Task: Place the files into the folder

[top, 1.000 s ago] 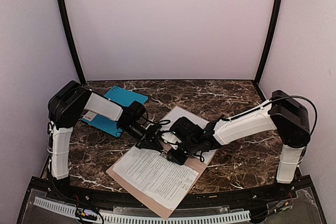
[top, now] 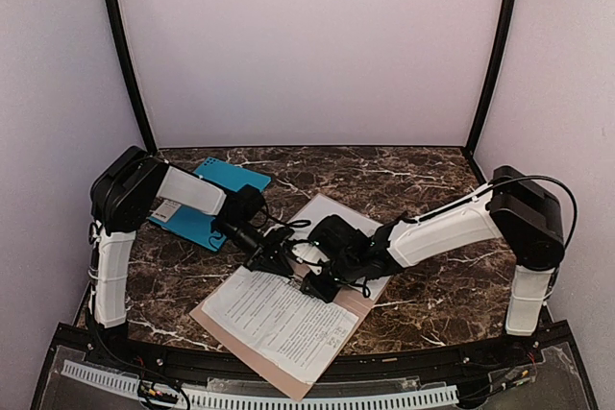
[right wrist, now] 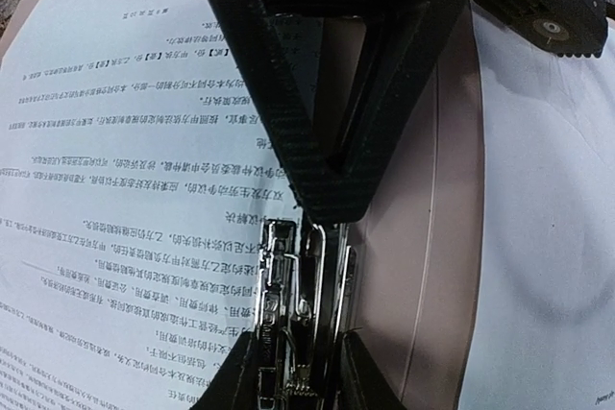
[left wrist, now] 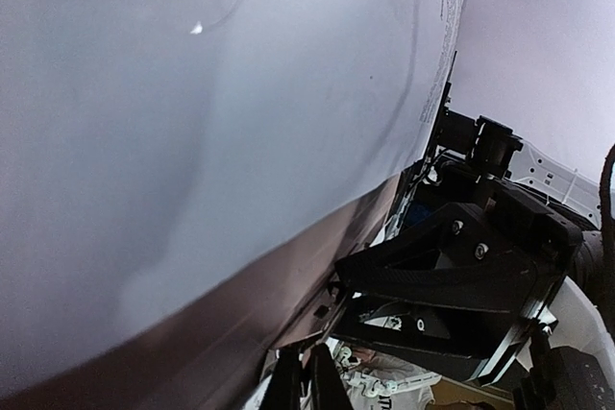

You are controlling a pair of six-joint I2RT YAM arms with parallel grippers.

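Observation:
The tan folder lies open across the front middle, printed papers on its front half, white sheets on its back half. My left gripper is shut at the spine near the metal clip; what it grips is mostly hidden in the left wrist view. My right gripper sits just beside it over the same clip; in the right wrist view its fingertips are at the clip, and how far apart they stand is unclear.
A blue folder with a paper on it lies at the back left, partly under the left arm. The marble tabletop is otherwise clear at the right and along the back.
Both arms and the tan folder have shifted very slightly; otherwise the grippers remain at the clip.

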